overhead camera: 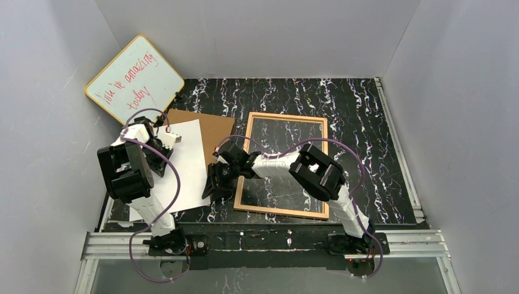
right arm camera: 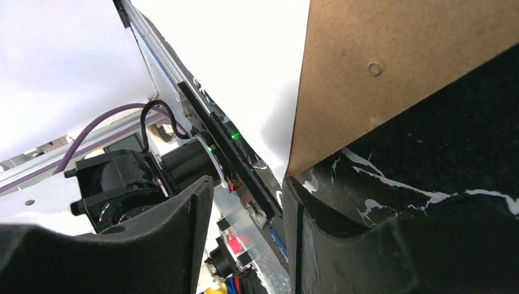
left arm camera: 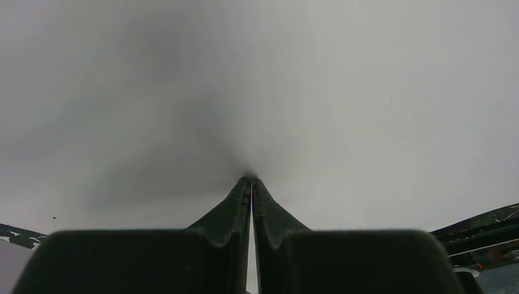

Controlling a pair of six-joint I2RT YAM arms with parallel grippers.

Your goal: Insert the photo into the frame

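Note:
A large white sheet, apparently the photo [overhead camera: 189, 160], lies blank side up on the left of the table, partly over a brown board [overhead camera: 218, 130]. My left gripper points down onto the sheet; its fingers are together but for a hairline slit, with nothing seen between them. At the sheet's near right corner, my right gripper stands open. One of its fingertips [right arm camera: 289, 184] is right by the corner where sheet [right arm camera: 269, 110] and board [right arm camera: 349, 79] meet; whether it touches cannot be told. The empty wooden frame [overhead camera: 281, 212] lies to the right, under my right arm.
A small whiteboard [overhead camera: 136, 79] with red writing leans at the back left. Bare marble tabletop [overhead camera: 361, 141] shows right of the frame. Grey walls [overhead camera: 263, 37] close off the back and sides, and a rail [overhead camera: 110, 245] runs along the front.

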